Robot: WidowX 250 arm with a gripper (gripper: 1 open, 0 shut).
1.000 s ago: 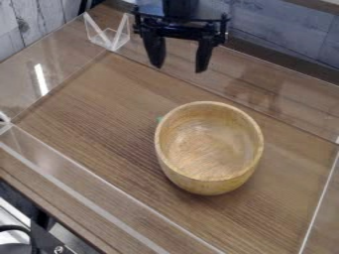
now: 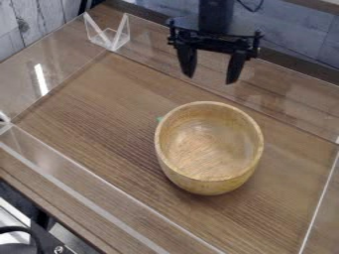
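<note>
My dark gripper [image 2: 212, 62] hangs over the back of the wooden table, its two fingers spread wide apart with nothing seen between them. In front of it a large pale wooden bowl [image 2: 208, 164] sits on the table, empty. A small green bit [image 2: 159, 118] shows at the bowl's left rim, mostly hidden.
The wooden table [image 2: 79, 139] is mostly clear to the left and right of the bowl. A white wire-like holder [image 2: 109, 35] stands at the back left. Dark cables [image 2: 27, 238] lie at the front left corner.
My gripper has moved to the right along the back of the table, away from the left. The bowl has stayed in place.
</note>
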